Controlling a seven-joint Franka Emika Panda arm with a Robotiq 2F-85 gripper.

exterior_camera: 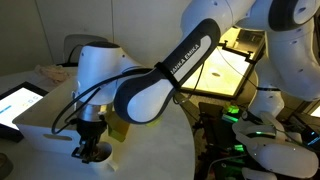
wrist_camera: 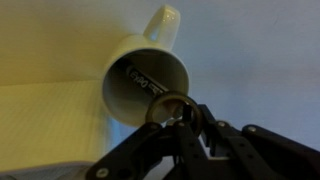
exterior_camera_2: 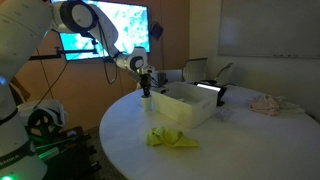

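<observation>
A white mug [wrist_camera: 118, 92] fills the upper middle of the wrist view, its handle pointing up. Inside it lies a dark, pen-like object with pale lettering [wrist_camera: 146, 80]. My gripper is shut on a small brownish object with a round rim [wrist_camera: 172, 98], which overlaps the mug's opening in that view; what it is cannot be told. In exterior view 1 the gripper [exterior_camera: 87, 147] is low at the upper left of the mug [exterior_camera: 104, 160]. Exterior view 2 shows the mug [exterior_camera_2: 146, 104] on the table, just under the gripper [exterior_camera_2: 141, 88]; the held object cannot be made out there.
A large white bin [exterior_camera_2: 190, 113] stands behind the mug, close to it. A yellow-green cloth [exterior_camera_2: 172, 138] lies on the white table [exterior_camera_2: 240, 155]. A pinkish cloth [exterior_camera_2: 266, 104] is farther right. The table's front part is mostly clear.
</observation>
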